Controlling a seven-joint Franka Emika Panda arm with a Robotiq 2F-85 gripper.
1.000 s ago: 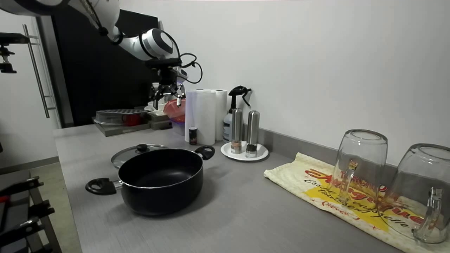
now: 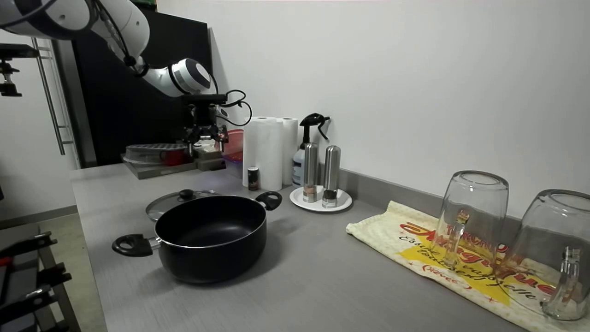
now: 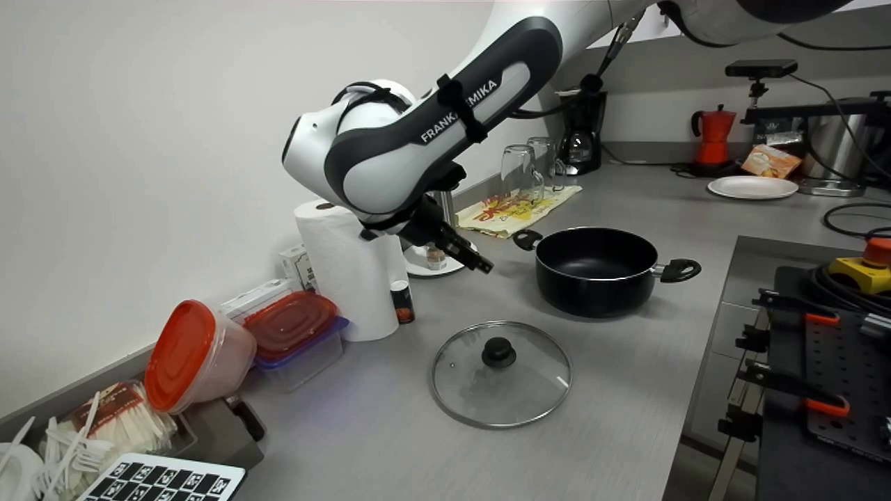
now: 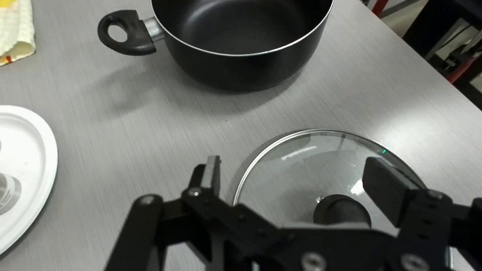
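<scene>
A glass lid [image 3: 468, 380] with a black knob [image 3: 498, 351] lies flat on the grey counter, knob up. The black two-handled pot [image 2: 213, 249] stands uncovered beside it, its inside empty. My gripper [image 2: 207, 145] hangs in the air above the counter on the lid's side of the pot, apart from everything below. In the wrist view the gripper is open, its fingers wide apart with nothing held. Between and below them show the lid [image 4: 289, 167] and its knob [image 4: 342, 210]; the gripper body hides the lid's near part.
Along the wall stand paper towel rolls [image 2: 262, 155], a small dark shaker [image 2: 253, 179], a spray bottle [image 2: 298, 160] and a white plate [image 2: 296, 198] with two grinders. Glass mugs [image 2: 470, 216] rest on a yellow cloth [image 2: 381, 227]. Lidded food containers [image 3: 200, 355] sit at the wall.
The arm has come down and shifted left in exterior view 1, bringing the gripper lower. Pot and lid lie where they were.
</scene>
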